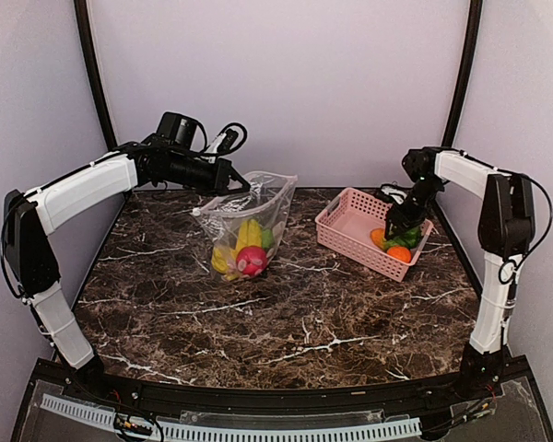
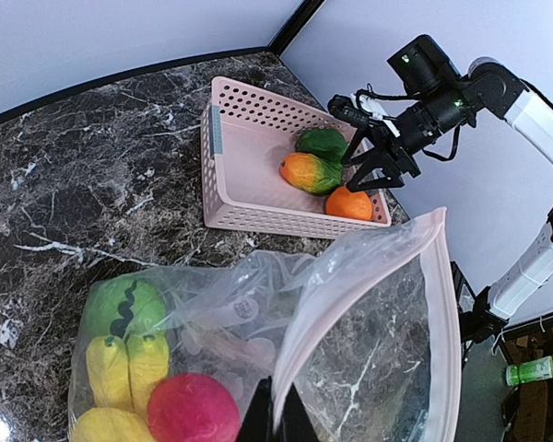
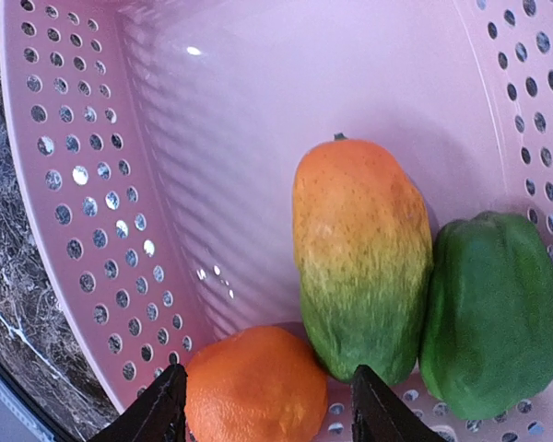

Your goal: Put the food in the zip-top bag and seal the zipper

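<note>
The clear zip top bag [image 1: 275, 198] stands upright and open-mouthed, with a red round food [image 1: 251, 261], yellow pieces [image 2: 111, 373] and a green one [image 2: 129, 306] inside. My left gripper is shut on the bag's rim at its mouth. In the pink basket [image 3: 198, 166] lie an orange-and-green papaya [image 3: 364, 249], a green pepper [image 3: 493, 313] and an orange [image 3: 258, 387]. Above them is my right gripper, its fingers apart, the fingertips to either side of the orange in the right wrist view. Whether they touch it cannot be told.
The basket's perforated walls [image 1: 361, 253] rise around the right gripper, and the side wall stands close to its right. The dark marble table [image 1: 286, 322] is clear in front of the bag and basket.
</note>
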